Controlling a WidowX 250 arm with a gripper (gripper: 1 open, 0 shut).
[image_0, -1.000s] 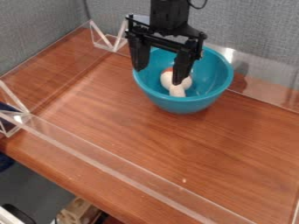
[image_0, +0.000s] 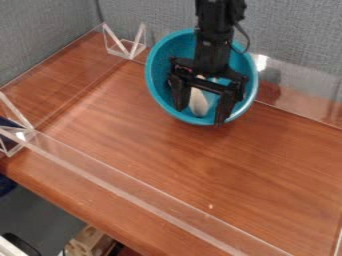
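Note:
A teal bowl (image_0: 163, 70) stands at the back of the wooden table. My black gripper (image_0: 203, 92) is down inside the bowl with its fingers apart, over a pale object (image_0: 198, 103) that is partly hidden behind it. Whether the fingers touch that object cannot be seen clearly.
The wooden table (image_0: 174, 180) is clear across its middle and right. Clear plastic brackets (image_0: 127, 48) stand at the back left and at the left edge. A clear low wall runs along the table's edges, with grey padded walls behind.
My gripper has come down from above the bowl into it, now covering more of the pale object. The bowl appears shifted slightly back.

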